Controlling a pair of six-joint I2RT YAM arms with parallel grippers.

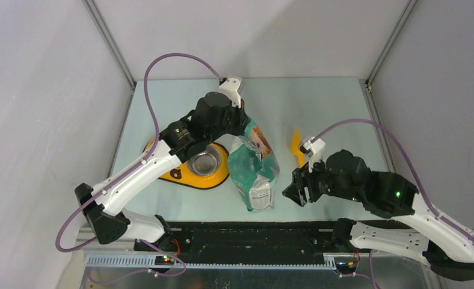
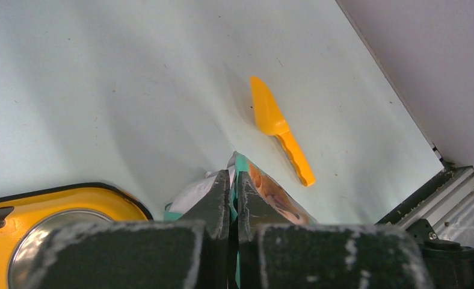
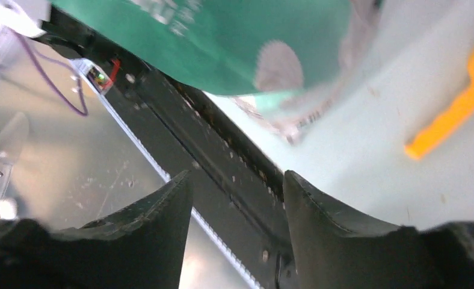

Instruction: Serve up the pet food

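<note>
A green pet food bag [image 1: 254,174] stands near the front middle of the table. At its top edge my left gripper is shut, with the thin bag material pinched between its fingertips. To the bag's right, apart from it, my right gripper [image 1: 301,195] is partly open with nothing between its fingers. A yellow scoop [image 2: 280,129] lies flat on the table, right of the bag. The yellow feeding tray [image 1: 213,181] with a steel bowl [image 1: 204,161] sits at left, partly covered by my left arm. Whether the bag's mouth is open, I cannot tell.
Bare table [image 1: 319,102] stretches behind the bag and scoop. A dark strip [image 1: 252,244] runs along the table's front edge, and light walls close in the back and sides.
</note>
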